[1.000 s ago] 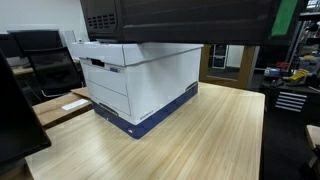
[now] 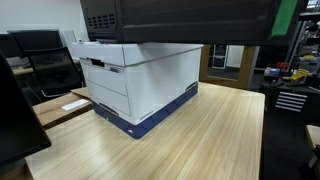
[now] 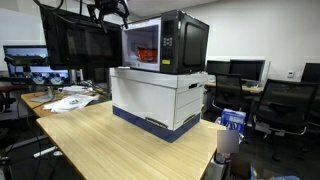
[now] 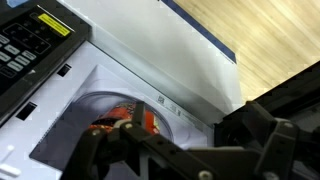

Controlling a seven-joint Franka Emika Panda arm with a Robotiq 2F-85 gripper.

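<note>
A microwave point(image 3: 181, 42) stands with its door point(image 3: 72, 48) swung open to the left. Inside it lies a red-orange item point(image 3: 147, 55); in the wrist view the same red item point(image 4: 147, 121) shows on the round plate, partly covered by a finger. My gripper is at the bottom of the wrist view, its dark fingers wide apart and nothing visible between them. In exterior view 2 the arm's end is at the top, near the open door. The door point(image 2: 200, 20) fills the top of exterior view 1.
A white box point(image 3: 158, 100) on a dark blue base point(image 3: 160, 129) holds the microwave up. Much of the wooden table point(image 3: 115, 150) in front is clear. A blue-and-white package point(image 3: 232, 120) stands beyond the table's right side, near office chairs point(image 3: 282, 103).
</note>
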